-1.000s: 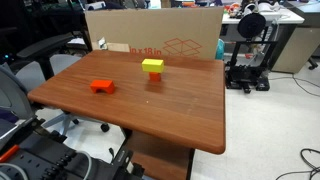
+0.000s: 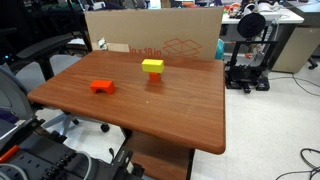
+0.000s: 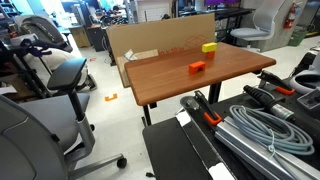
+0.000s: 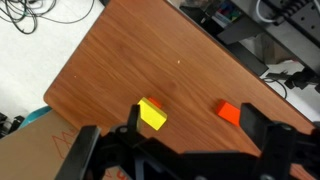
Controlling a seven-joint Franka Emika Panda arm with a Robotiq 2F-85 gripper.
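Two blocks are stacked on the wooden table: a yellow block [image 2: 153, 66] on top, with an orange-red block [image 2: 154, 77] beneath it. Nearer the table's left front lies a separate orange-red block [image 2: 102, 86]. Seen from above in the wrist view, the yellow block [image 4: 152, 115] is left of centre and hides most of its lower block [image 4: 155, 102], while the lone orange-red block [image 4: 229, 112] is to the right. My gripper is open high over the table, its fingers wide apart and holding nothing. Neither exterior view shows the gripper.
A tall cardboard panel [image 2: 175, 32] stands along the table's back edge. The right part of the wooden table [image 2: 195, 105] is bare. Coiled grey cable [image 3: 275, 130] lies on the black surface near the robot's side.
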